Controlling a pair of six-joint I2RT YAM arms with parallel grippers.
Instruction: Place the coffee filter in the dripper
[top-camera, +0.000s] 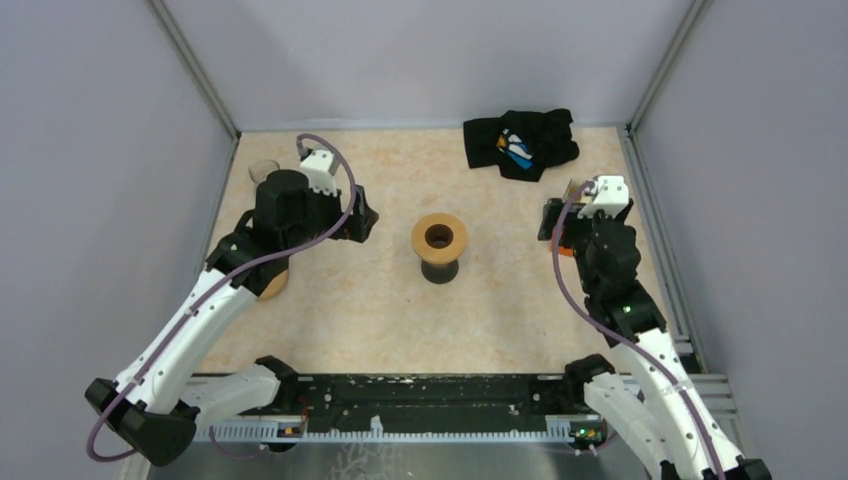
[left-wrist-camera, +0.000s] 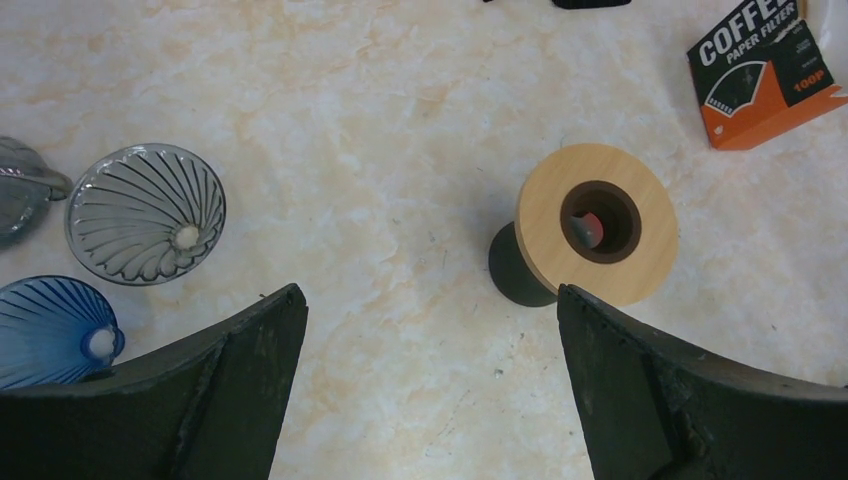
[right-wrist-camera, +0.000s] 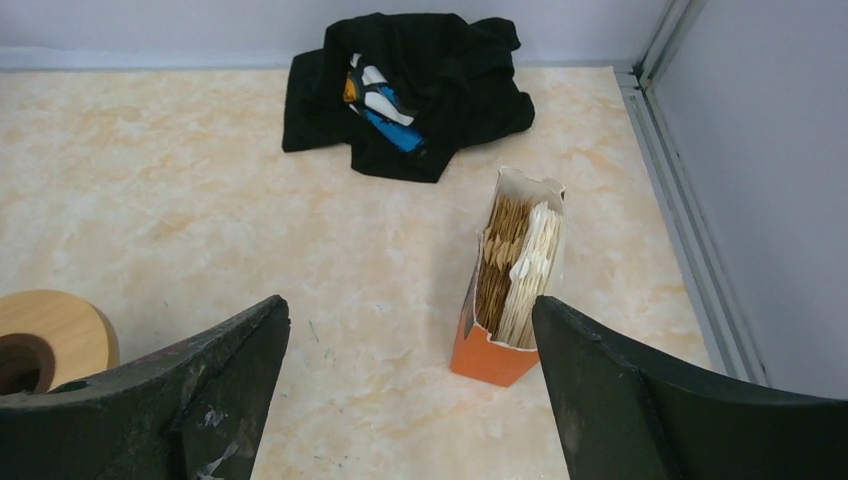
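Note:
A box of paper coffee filters (right-wrist-camera: 515, 270), orange at its base, stands upright with brown and white filters showing at its open top. My right gripper is open, the box showing between its fingers, near the right one. In the left wrist view, a clear ribbed dripper (left-wrist-camera: 147, 212) and a blue dripper (left-wrist-camera: 52, 330) rest on the table's left. Above the table, my left gripper stands open and empty, both drippers beyond its left finger. A stand with a wooden ring top (top-camera: 438, 238) sits mid-table; no dripper or filter is on it.
A black cloth (top-camera: 520, 143) lies by the back wall. A glass server (left-wrist-camera: 25, 190) touches or nearly touches the clear dripper. The table's middle front is clear. Side walls close in both ends.

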